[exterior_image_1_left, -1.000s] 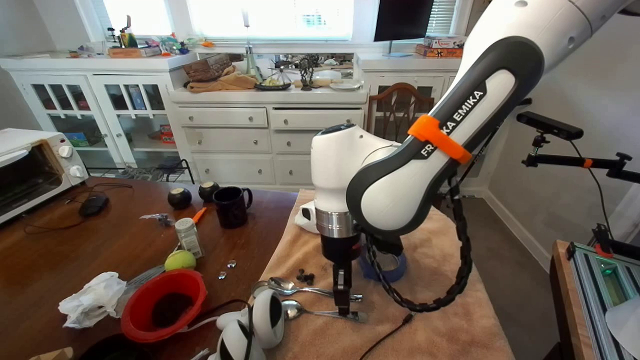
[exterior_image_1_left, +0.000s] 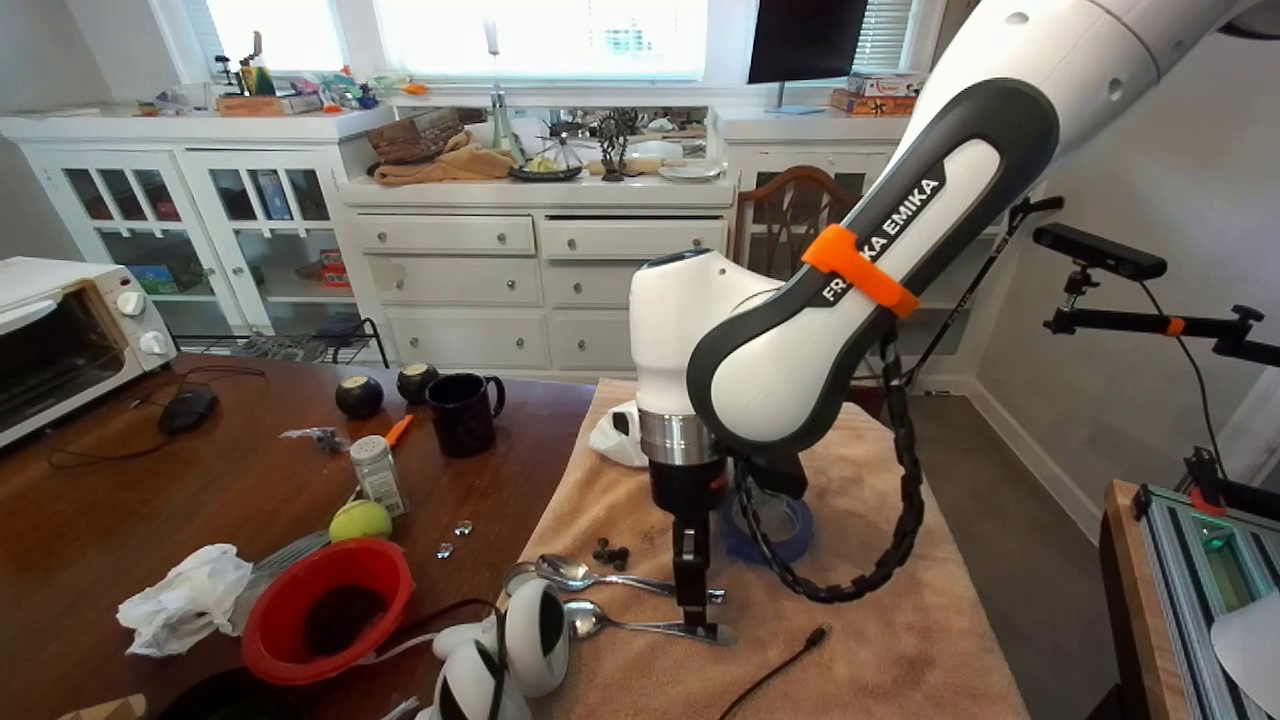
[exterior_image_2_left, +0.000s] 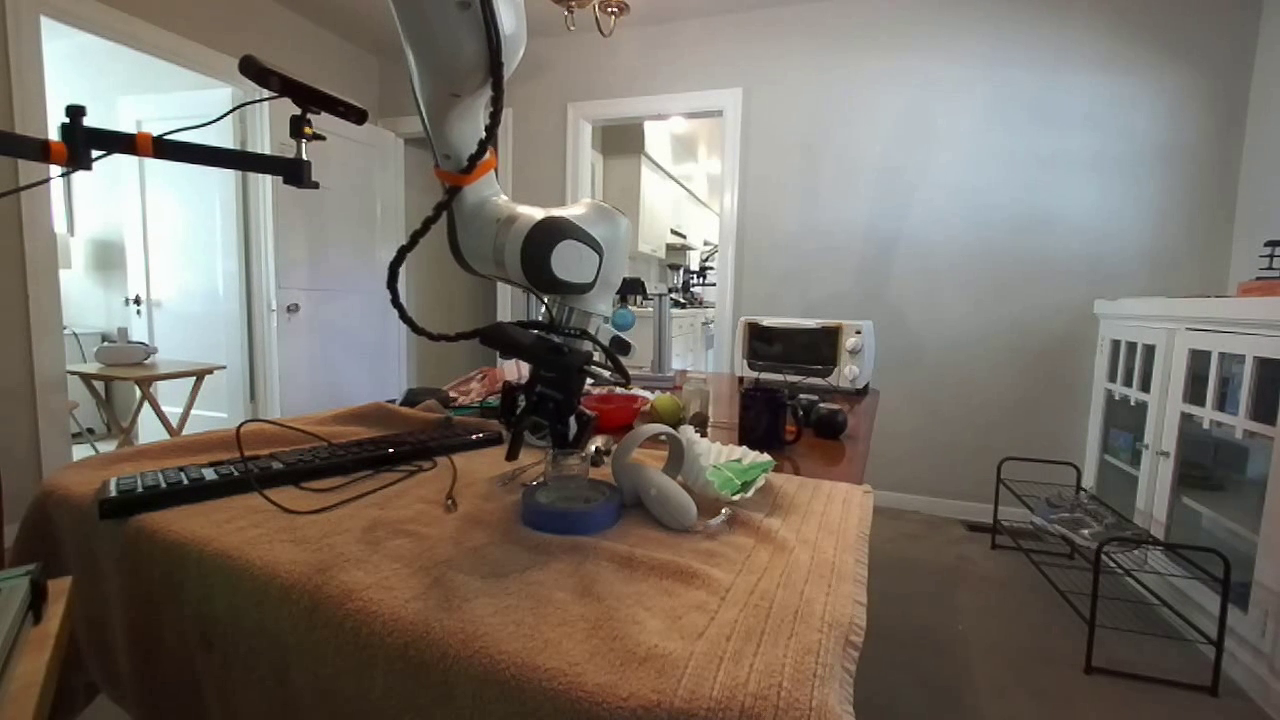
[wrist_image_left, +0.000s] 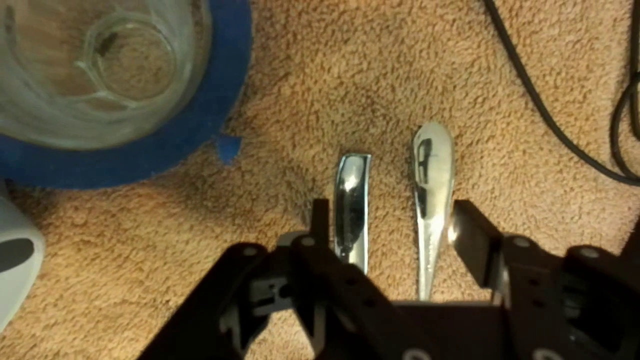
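Two shiny metal handles lie on the tan towel in the wrist view, a flat-ended handle (wrist_image_left: 352, 198) and a rounded handle (wrist_image_left: 434, 168). Astride them, my gripper is part open, its left finger close beside the flat handle and its right finger close beside the rounded one. Neither appears clamped. In exterior view 1 the gripper (exterior_image_1_left: 693, 622) points straight down at the handle end of the front spoon (exterior_image_1_left: 588, 618). Another spoon (exterior_image_1_left: 570, 572) lies behind it. Whether the fingertips touch the towel is unclear.
A blue tape roll (wrist_image_left: 231, 78) with a clear cup (wrist_image_left: 129, 114) in it stands close by. A white headset controller (exterior_image_1_left: 536, 636), a black cable (exterior_image_1_left: 780, 678) and a keyboard (exterior_image_2_left: 300, 462) are also around. Bare towel (exterior_image_2_left: 480, 612) spreads toward the second exterior camera.
In exterior view 1 my gripper has shifted slightly right along the spoon handles, and the forearm has swung a little left with its hanging cable. The spoons look unmoved.
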